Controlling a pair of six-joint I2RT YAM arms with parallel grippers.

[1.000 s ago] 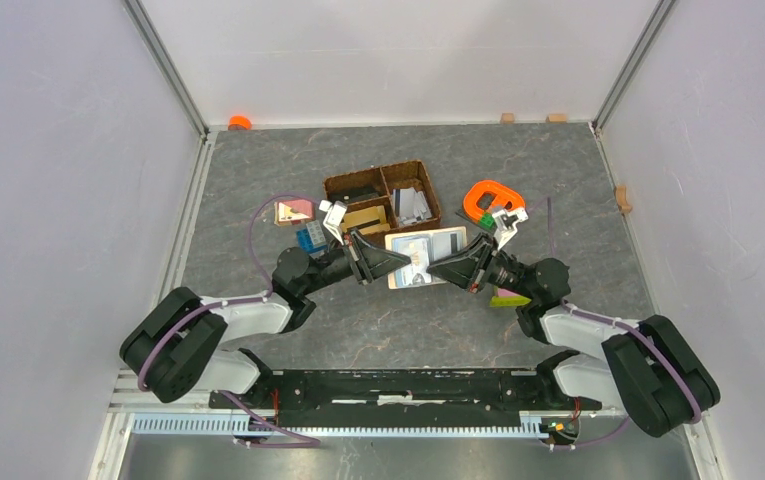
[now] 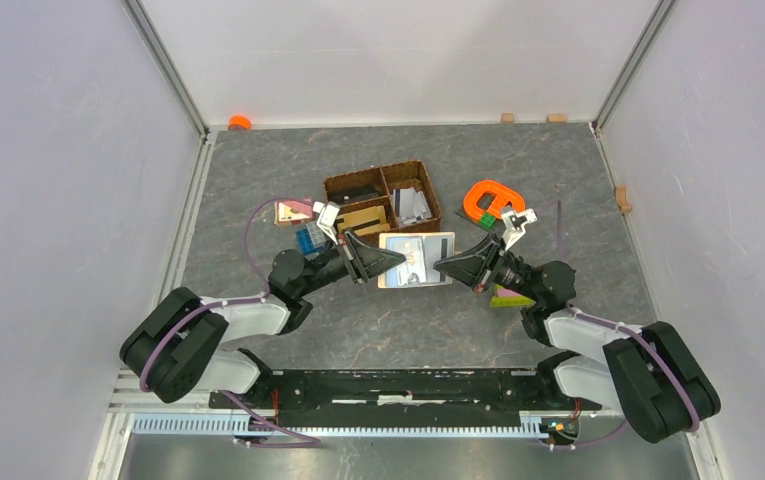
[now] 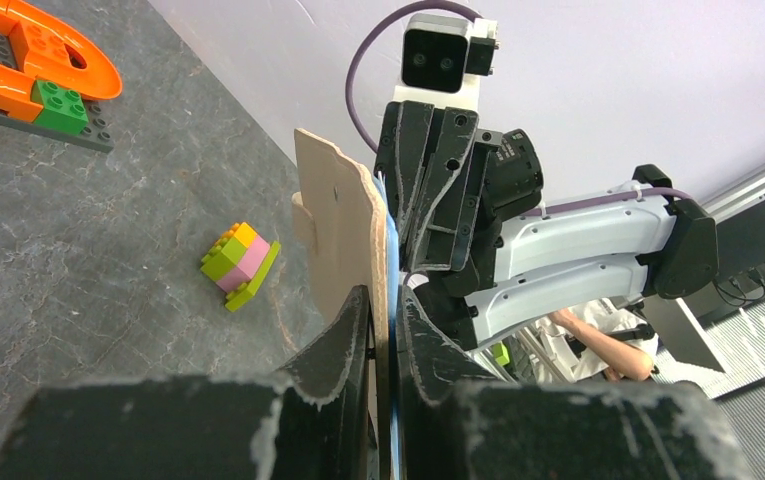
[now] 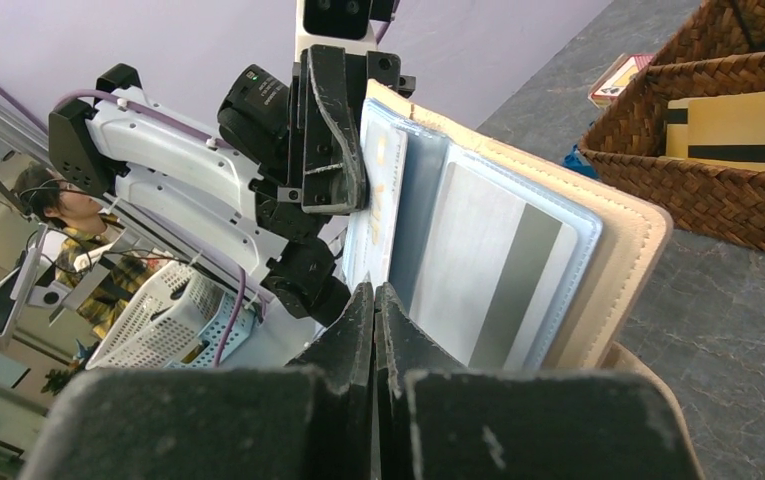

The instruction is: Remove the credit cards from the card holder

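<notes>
A tan card holder [image 2: 417,281] is held up between my two arms, its clear-pocket side facing up in the top view. My left gripper is shut on the holder's left part, its fingers on both faces. In the right wrist view, a white card with a grey stripe [image 4: 490,255] sits in a blue-edged clear pocket, and another pale card [image 4: 383,195] stands beside it near the left fingers. My right gripper is shut close in front of the pockets, with nothing showing between its fingertips. Whether the tips touch the pocket is unclear.
A woven basket [image 2: 383,173] with compartments stands behind the holder, with cards and a yellow item inside. An orange toy [image 2: 495,189] lies to the right. Blocks [image 3: 240,265] sit under the right arm. The front of the grey table [image 2: 388,335] is clear.
The fingers of my right gripper closed at the holder's clear pockets without catching a card. My right gripper has moved slightly right, away from the holder's middle. The holder has shifted a little left and looks less tilted. The left arm has moved only slightly.
</notes>
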